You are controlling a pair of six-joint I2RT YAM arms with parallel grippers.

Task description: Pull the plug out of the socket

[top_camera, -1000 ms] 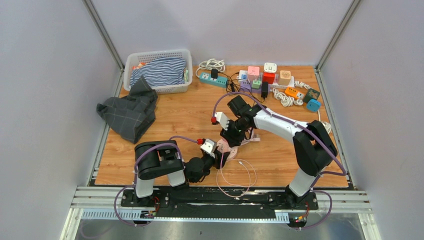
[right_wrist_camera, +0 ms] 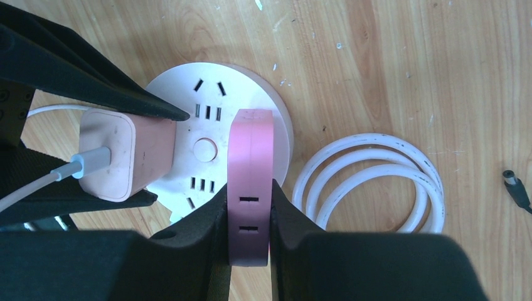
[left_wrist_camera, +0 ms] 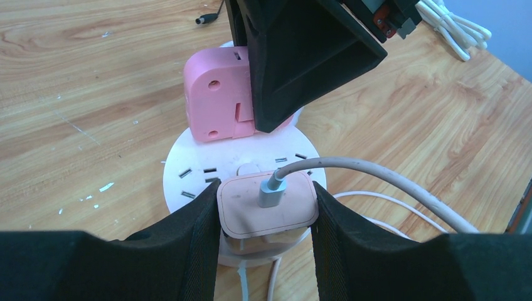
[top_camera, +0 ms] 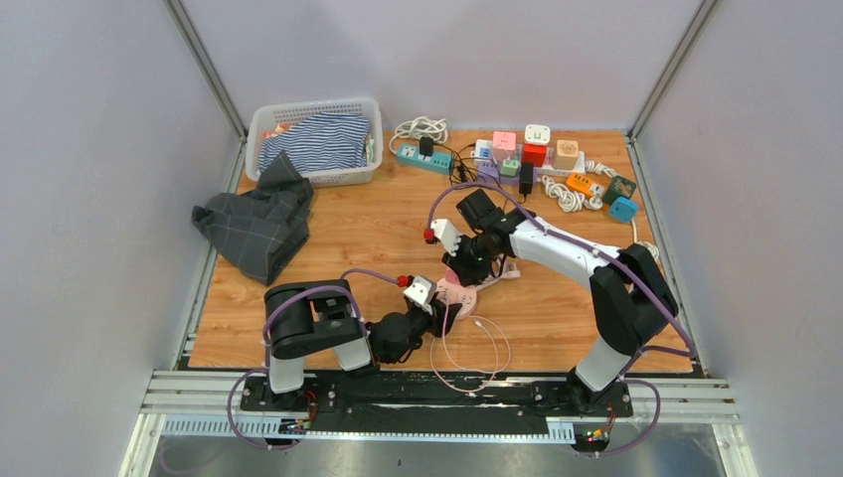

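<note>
A round white socket [right_wrist_camera: 251,97] with several slot groups lies on the table. The pale pink plug [left_wrist_camera: 251,204] has a grey-white cable in its outer face; my left gripper is shut on its sides. In the right wrist view this plug [right_wrist_camera: 110,150] stands over the socket's left edge. I cannot tell whether its prongs are seated. A brighter pink block [right_wrist_camera: 251,150] stands at the socket's opposite side, with my right gripper shut on it. From above, the left gripper [top_camera: 446,310] and right gripper [top_camera: 462,270] work close together, partly covering the socket.
The socket's thick white cord [right_wrist_camera: 376,141] lies coiled beside it. A thin cable [top_camera: 507,348] loops near the front edge. Power strips and plugs [top_camera: 534,156] crowd the back right. A basket [top_camera: 368,169] and dark cloth [top_camera: 258,224] occupy the left.
Both grippers have shifted slightly to the right along with the socket. They stay close together, and the objects at the back have not moved.
</note>
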